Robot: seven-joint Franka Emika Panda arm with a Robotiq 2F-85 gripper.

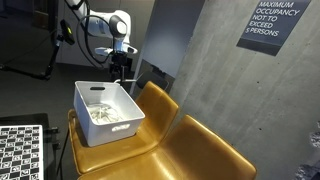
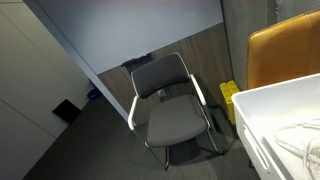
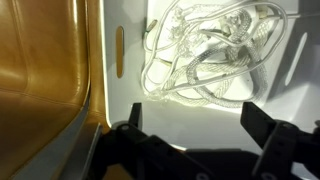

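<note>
A white bin [image 1: 107,128] rests on a tan seat, with a loose heap of pale cord [image 1: 101,111] inside it. From above, in the wrist view, the coiled white cord [image 3: 225,60] lies on the bin's floor, one strand running off to the right. My gripper is open over the bin, its two black fingers wide apart and nothing between them. The cord lies beyond the fingertips, apart from them. In exterior view 2 only a corner of the bin [image 2: 262,150] shows, with some cord in it; the gripper is out of that picture.
Tan chairs [image 1: 205,153] stand in a row along the grey wall. A checkered board [image 1: 21,152] is at the lower left. Exterior view 2 has a grey chair [image 2: 175,120] and a yellow object [image 2: 230,100] near the wall. The bin's walls rise around the cord.
</note>
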